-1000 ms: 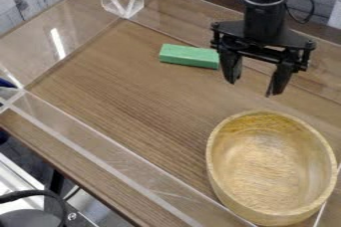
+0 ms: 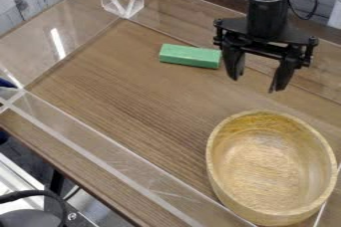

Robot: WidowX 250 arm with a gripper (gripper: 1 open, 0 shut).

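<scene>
My black gripper hangs over the upper right of the wooden table, its fingers spread apart with nothing visible between them. A green block lies on the table just to its left, apart from the fingers. A wide, empty beige bowl fills the lower right, below the gripper.
Clear plastic pieces stand at the back left and along the lower-left edge of the table. The middle and left of the wooden surface are otherwise free. Black cabling shows at the bottom left corner.
My gripper has shifted very slightly. The block and the bowl lie where they were.
</scene>
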